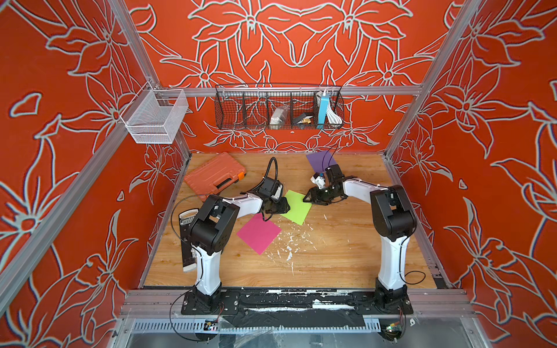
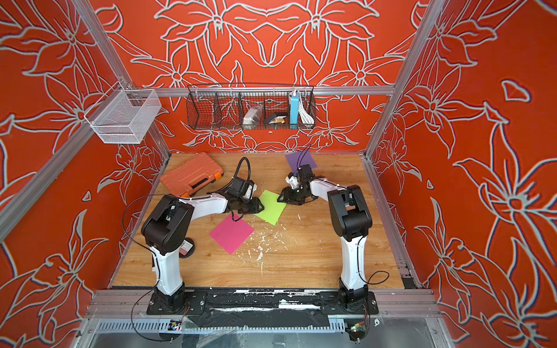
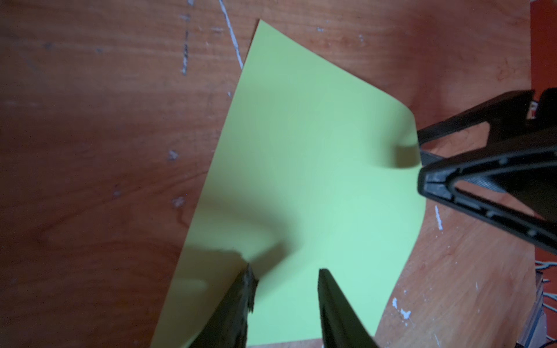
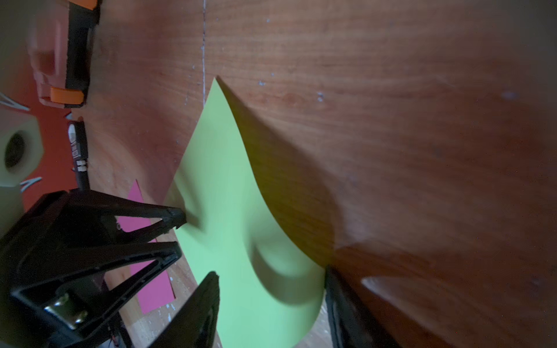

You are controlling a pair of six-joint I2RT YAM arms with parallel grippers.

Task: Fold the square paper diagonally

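A light green square paper (image 1: 296,207) lies on the table between my grippers. My left gripper is open over the paper's left part, its fingertips apart. My right gripper is open at the paper's right corner, one fingertip against that corner. In the right wrist view the paper (image 4: 226,220) is curved, with an edge raised off the wood and casting a shadow. In the left wrist view its side at the right gripper bends.
A pink sheet (image 1: 258,233) lies at front left, a purple sheet (image 1: 317,160) at the back. An orange case (image 1: 211,174) sits at back left. White scraps are scattered on the table in front. The front right is mostly clear.
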